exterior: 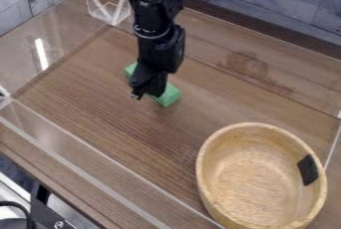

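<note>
The black gripper point(144, 84) hangs over a green object point(166, 95) lying on the wooden table at the upper middle. Its fingertips are low, at or just above the green piece, which they partly hide; I cannot tell whether they touch it. The fingers look close together, with nothing clearly held between them.
A round wooden bowl point(257, 138) with a small black object inside, near its right rim, fills the lower right of the table. A white wire or plastic item point(106, 2) sits at the back left. The left and centre front of the table are clear.
</note>
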